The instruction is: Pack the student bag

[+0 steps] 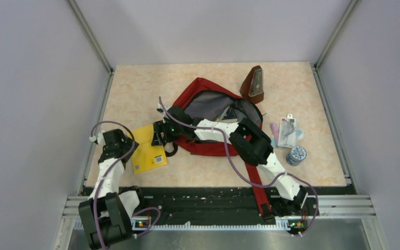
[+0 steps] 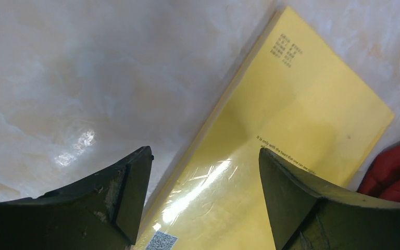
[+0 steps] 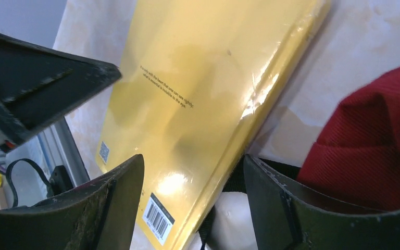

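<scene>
A yellow book (image 1: 145, 156) lies flat on the left of the table, beside the open red and grey bag (image 1: 213, 148). My left gripper hangs over the book's long edge, part open, its fingers apart with nothing held. My right gripper stands open at the book's opposite edge by the bag, its fingers either side of that edge from above; whether they touch it I cannot tell. In the right wrist view, the bag's red fabric (image 3: 370, 146) lies just beside the book.
A brown case (image 1: 251, 86) stands at the back right. A clipboard (image 1: 288, 130), a pink item (image 1: 274, 131) and a round tin (image 1: 296, 155) lie at the right. Table behind the book is clear.
</scene>
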